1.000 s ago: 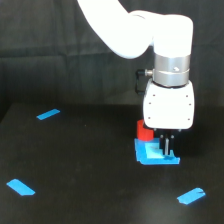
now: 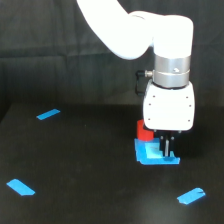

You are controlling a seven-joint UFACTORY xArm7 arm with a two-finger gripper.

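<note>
A white arm reaches down from the top, and its gripper points at a blue patch on the dark table. Something paler blue shows in the middle of that patch, right around the fingertips. Just behind and to the left, a red object is partly covered by the white hand. The dark fingers look close together, but they are too small to tell whether they are open or shut, or whether anything is between them.
Strips of blue tape lie on the table: one at the back left, one at the front left, one at the front right. The left and middle of the table are clear. A dark curtain hangs behind.
The hand seems very slightly lower than before. No clear movement shows in the red object, the blue patch or the tape strips.
</note>
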